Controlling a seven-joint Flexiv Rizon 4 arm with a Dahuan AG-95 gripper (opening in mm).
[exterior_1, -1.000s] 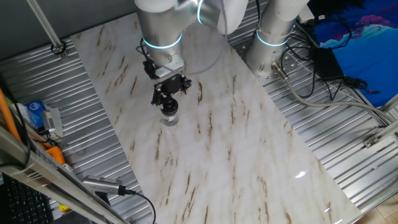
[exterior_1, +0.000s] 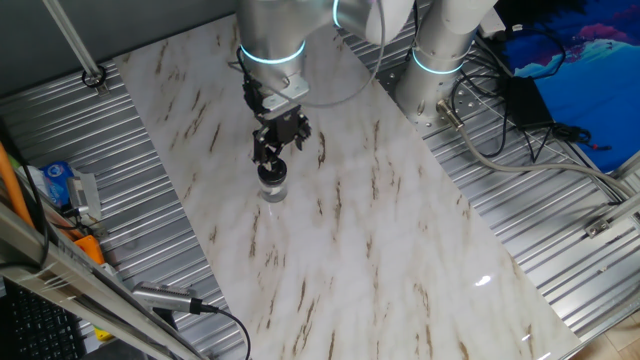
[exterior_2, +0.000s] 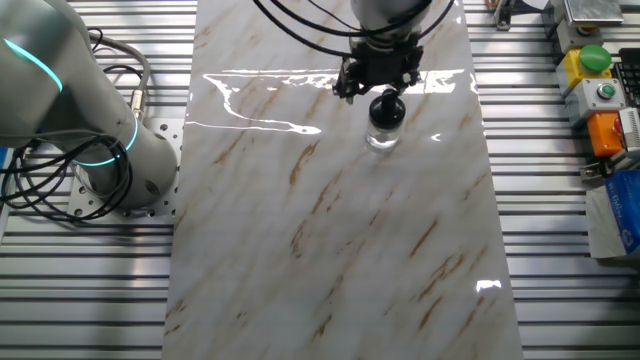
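Observation:
A small clear jar (exterior_1: 273, 191) with a black top (exterior_2: 386, 109) stands upright on the marble-patterned table, near its far end in the first exterior view. My black gripper (exterior_1: 281, 143) is right over it, with its fingers spread to either side in the second exterior view. The fingers look open. One finger (exterior_2: 345, 88) shows left of the black top, the other to its right. Whether either touches the top cannot be made out. What the jar contains is not clear.
The marble-patterned tabletop (exterior_2: 330, 250) is otherwise bare, with wide free room in front of the jar. Beyond its edge are button boxes (exterior_2: 594, 98) and a blue package (exterior_2: 625, 208). Cables hang around the robot's base (exterior_2: 125, 170).
The wrist and forearm have shifted right in the first exterior view, and the gripper has turned slightly and risen a little over the jar. The jar has stayed in place.

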